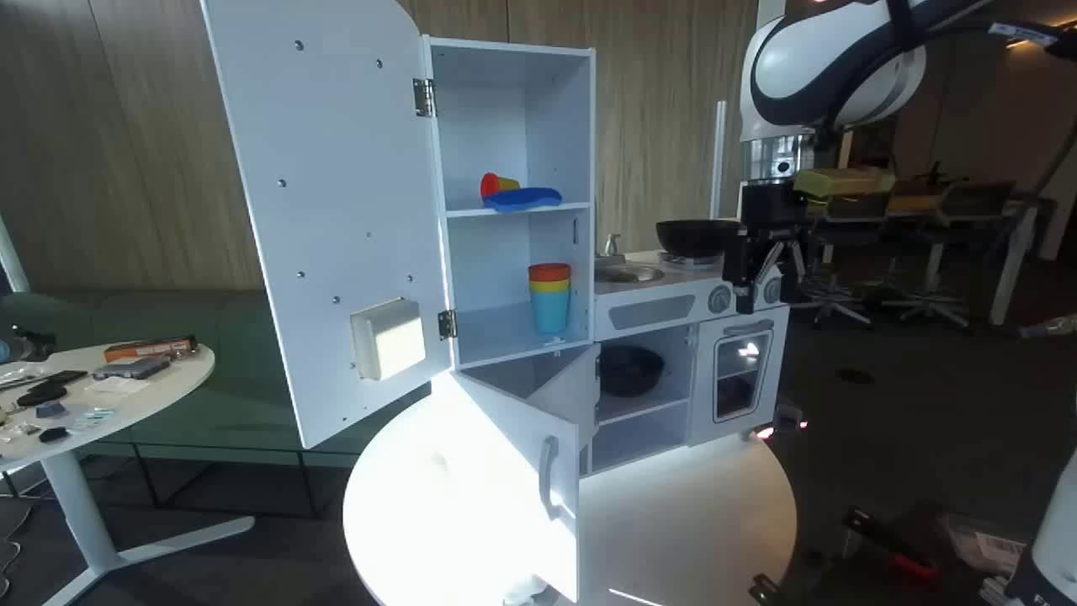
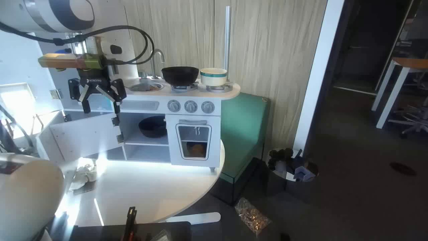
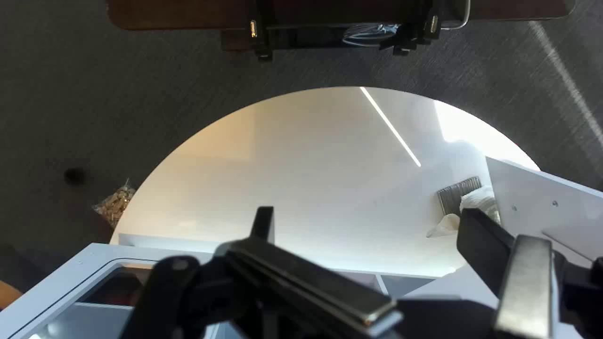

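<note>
My gripper (image 2: 101, 108) hangs in the air in front of the white toy kitchen, fingers apart and nothing between them. From the wrist view, its dark fingers (image 3: 483, 240) spread wide above the round table. A black wok (image 2: 180, 75) and a cream pot (image 2: 213, 77) with a green band stand on the stove top. Another black pan (image 1: 631, 370) sits inside the open lower cupboard. Stacked cups (image 1: 550, 300), red, yellow and blue, occupy the tall cabinet's lower shelf. Above them lie a blue dish (image 1: 522, 199) and a tipped red and yellow cup (image 1: 497, 185).
The tall cabinet door (image 1: 343, 202) stands wide open, and the lower cupboard door (image 1: 525, 454) juts out over the table. White cloth (image 2: 85, 176) lies on the table beside that door. Bare table surface (image 3: 316, 169) fills the middle in the wrist view.
</note>
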